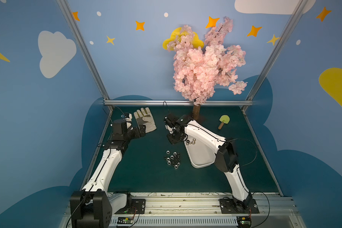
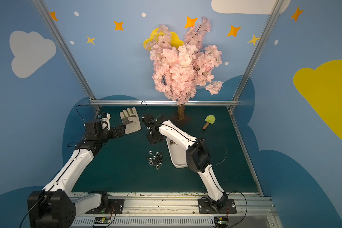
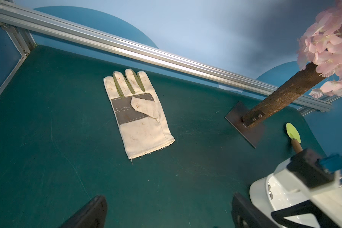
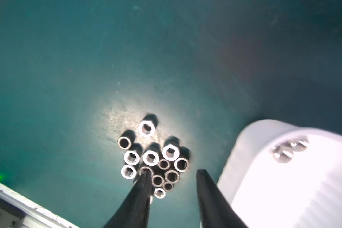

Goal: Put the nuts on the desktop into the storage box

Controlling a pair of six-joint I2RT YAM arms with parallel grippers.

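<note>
Several metal nuts [image 1: 173,159] stand bunched on the green desktop, left of the white storage box [image 1: 202,156]. More nuts [image 4: 288,149] lie inside the box at its far end. My right gripper hangs above the desk between pile and box; its fingers [image 4: 134,201] are apart and only desk and nuts show beyond the gap. Part of the box is covered by the right arm in both top views. Over the desk's left side, my left gripper stands open and empty, close to the glove's near side.
A work glove [image 3: 140,117] lies flat at the back left. The blossom tree's trunk [image 3: 281,96] rises at the back, with a green trowel [image 1: 223,120] to its right. Front left desktop is bare.
</note>
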